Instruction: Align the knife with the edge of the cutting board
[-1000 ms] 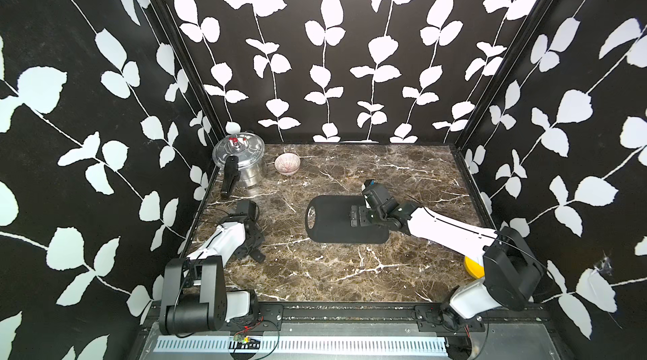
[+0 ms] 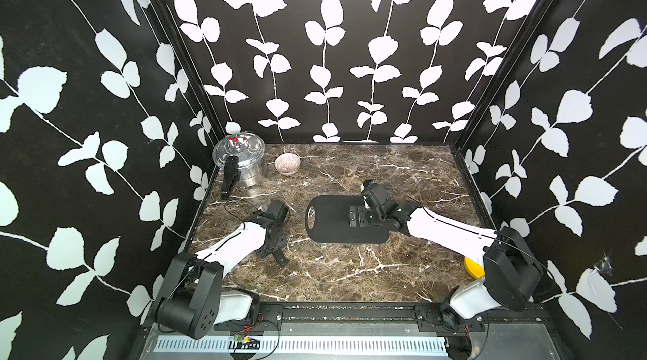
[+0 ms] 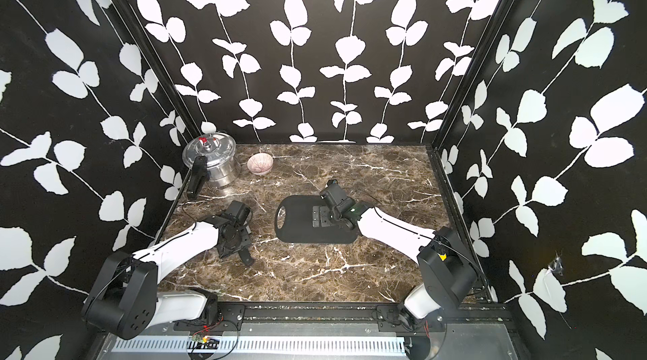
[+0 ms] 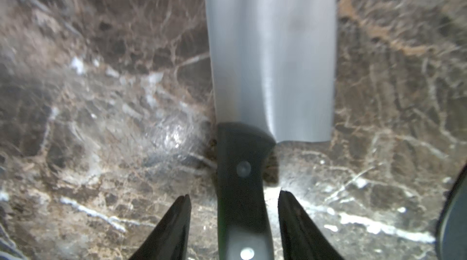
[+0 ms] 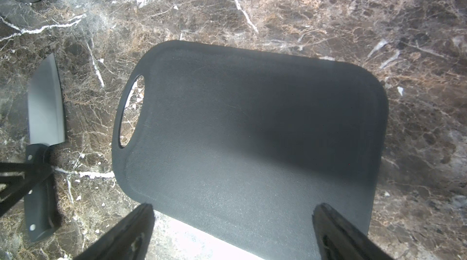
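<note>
The knife has a broad steel blade and a black riveted handle. It lies flat on the marble counter, left of the black cutting board and apart from it. My left gripper is open, one finger to each side of the handle and a gap showing at both. In the right wrist view, a dark part of that gripper crosses the handle. Above the board my right gripper stands open and empty. The left arm hides the knife in both top views.
A steel pot with a black handle stands at the back left, beside a small patterned bowl. Something yellow sits by the right arm. The counter is clear behind and in front of the board.
My left gripper has moved right, toward the cutting board, over the last second. The right arm and the board look unmoved.
</note>
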